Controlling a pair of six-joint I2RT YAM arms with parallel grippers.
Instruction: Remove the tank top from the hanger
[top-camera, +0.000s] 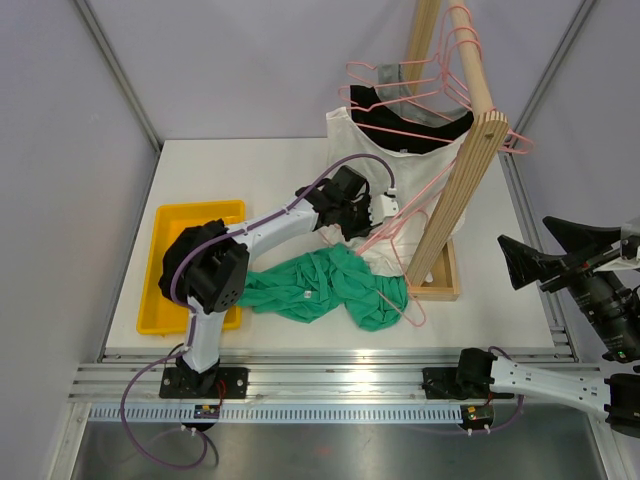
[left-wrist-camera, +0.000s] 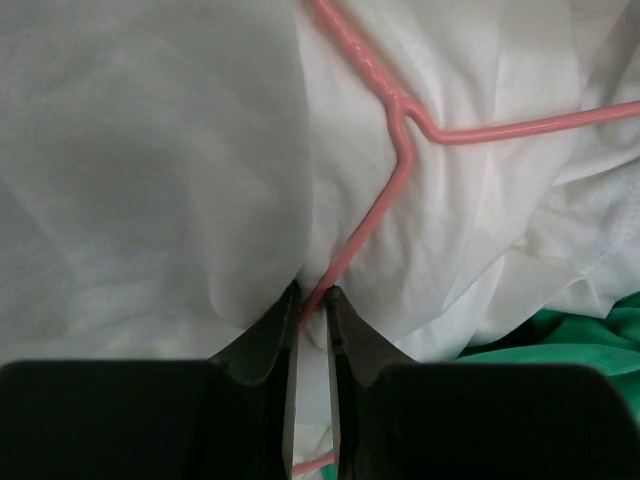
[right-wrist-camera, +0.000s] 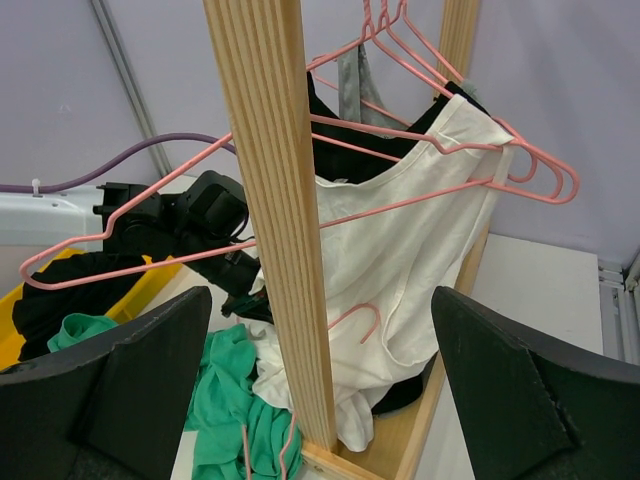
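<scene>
The white tank top (top-camera: 350, 140) hangs on the wooden rack, draped down to the base; in the left wrist view its fabric (left-wrist-camera: 150, 180) fills the frame, crossed by a pink hanger (left-wrist-camera: 370, 220). My left gripper is at the fabric, its fingertips close together over the hanger's wire; whether they grip it is unclear. My right gripper stands open on the right side, with the rack's front post (right-wrist-camera: 270, 200) between it and much of the tank top.
A green cloth (top-camera: 310, 280) lies on the table left of the rack. A yellow bin (top-camera: 160, 310) with dark cloth stands at the left. More pink hangers and grey and black garments hang from the rail. The table's far right is clear.
</scene>
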